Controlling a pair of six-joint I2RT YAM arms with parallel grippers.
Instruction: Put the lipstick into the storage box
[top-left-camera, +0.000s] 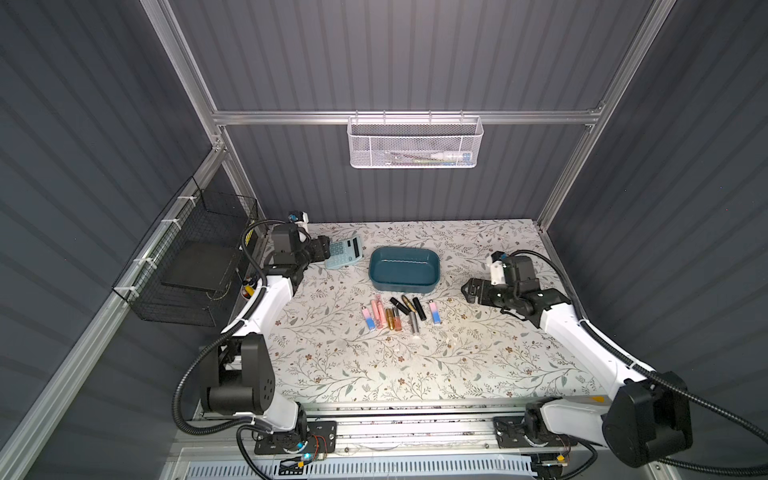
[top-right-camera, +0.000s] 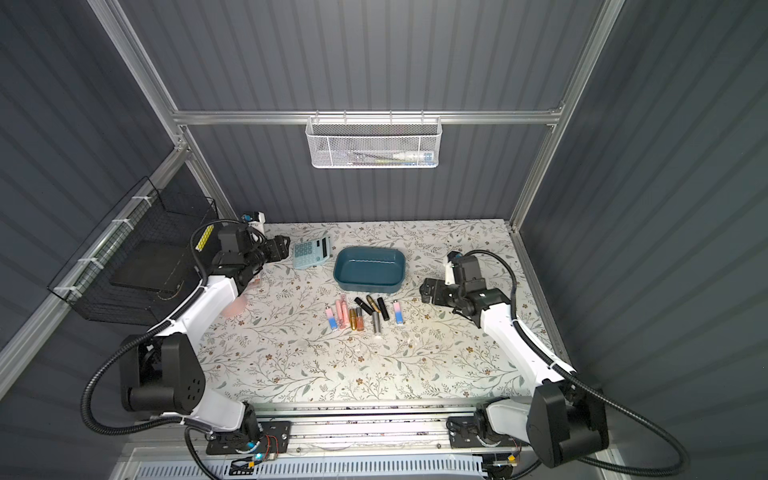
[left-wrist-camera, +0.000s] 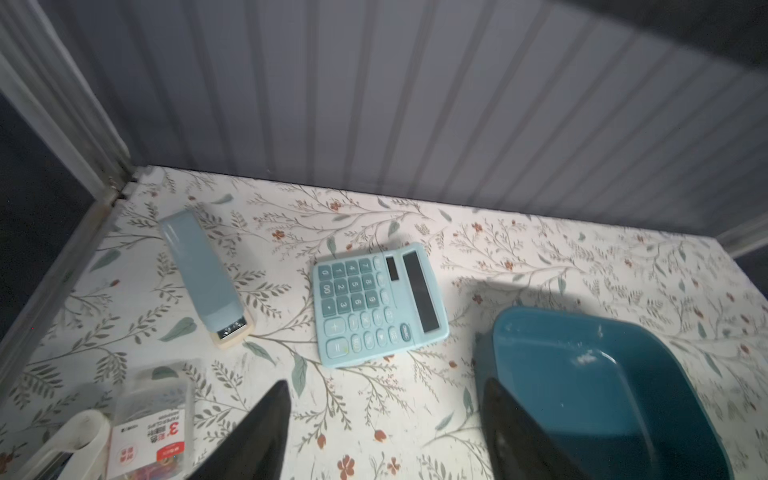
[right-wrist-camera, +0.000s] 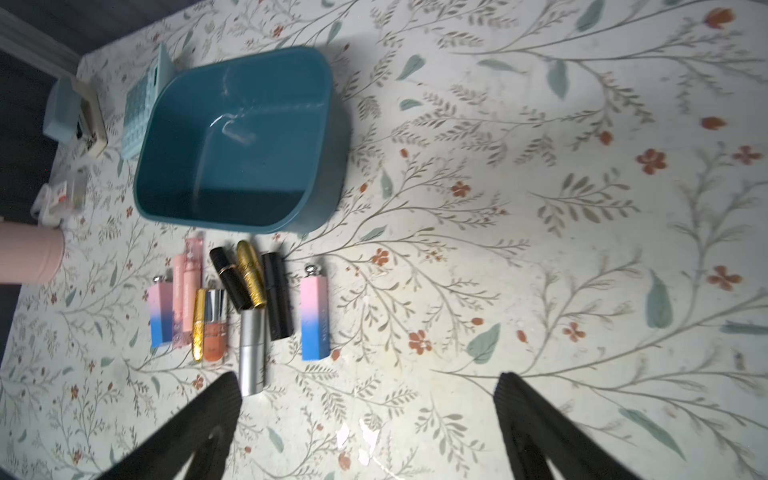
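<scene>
Several lipsticks and similar tubes lie grouped on the table in front of the teal storage box: a pink-blue stick at the right, a silver tube, a black tube, a gold one and pink tubes among them. The box is empty. My left gripper is left of the box, near the calculator; its fingers stand partly apart and only bare table shows between them. To the right of the box, my right gripper hangs wide open and empty, apart from the tubes.
A light-blue calculator lies left of the box, with a stapler farther left. A clear small case sits near the left edge. The pink pen cup stands at left. The table's right and front parts are clear.
</scene>
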